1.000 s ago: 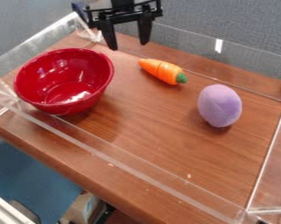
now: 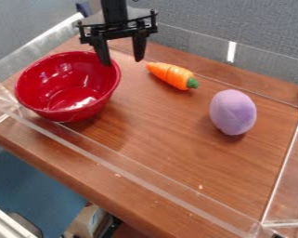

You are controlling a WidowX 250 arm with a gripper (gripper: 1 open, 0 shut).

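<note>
The black gripper [image 2: 122,56] hangs at the top centre, above the back part of the table, its two fingers apart and nothing between them. Below and to its left sits an empty red bowl [image 2: 67,85]. An orange toy carrot [image 2: 170,74] with a green tip lies on the wood to the gripper's right. A purple egg-shaped object [image 2: 233,112] rests farther right.
The wooden table [image 2: 158,158] has clear plastic walls around its edges. Its middle and front are bare. A grey textured panel stands behind it.
The gripper has shifted left and down, toward the area above the bowl's back rim. The objects on the table have not moved.
</note>
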